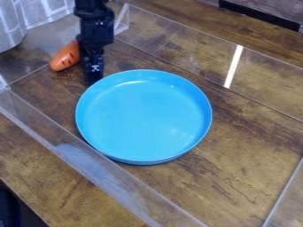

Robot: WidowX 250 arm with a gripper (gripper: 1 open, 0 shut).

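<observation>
An orange carrot (pixel 64 57) lies on the wooden surface at the upper left. My dark gripper (pixel 90 60) is down just to the right of it, open, its finger tips low near the surface; the fingers are small and dark, and whether one touches the carrot is unclear. A large round blue tray (pixel 143 116) sits empty in the middle, in front of the gripper.
Clear plastic walls (pixel 71 164) border the work area at the left front and right. A white crumpled object (pixel 21 18) is at the top left corner. The wooden surface (pixel 236 142) right of the tray is clear.
</observation>
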